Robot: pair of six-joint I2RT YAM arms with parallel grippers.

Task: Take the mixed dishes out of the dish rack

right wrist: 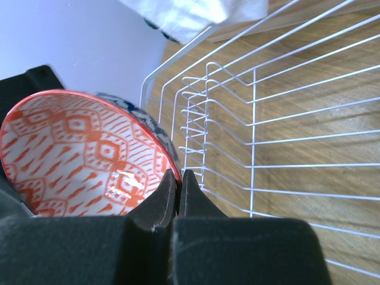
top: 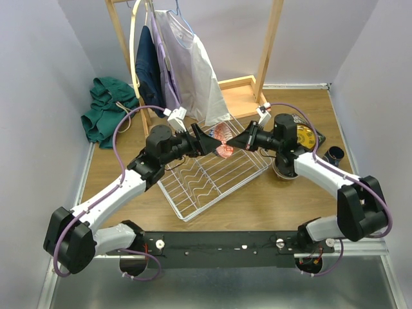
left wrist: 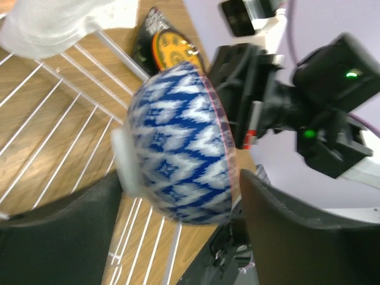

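A bowl, blue-and-white outside and red-and-white inside, hangs on its side above the white wire dish rack point(top: 222, 183). Shut on its rim is my right gripper; the patterned inside of the bowl point(right wrist: 89, 157) shows to the left of those fingertips. From the other side, my left gripper stands slightly open around the bowl point(left wrist: 181, 142), its blurred fingers point(left wrist: 98, 205) a little wider than the bowl's sides. Both grippers meet over the rack's upper middle in the top view.
Clothes point(top: 190, 64) hang from a wooden frame at the back, low over the rack's far end. At right lie a black-and-yellow item point(top: 306, 136), a dark cup point(top: 334, 155) and dishes point(top: 284, 174) beside the rack. Floor in front is free.
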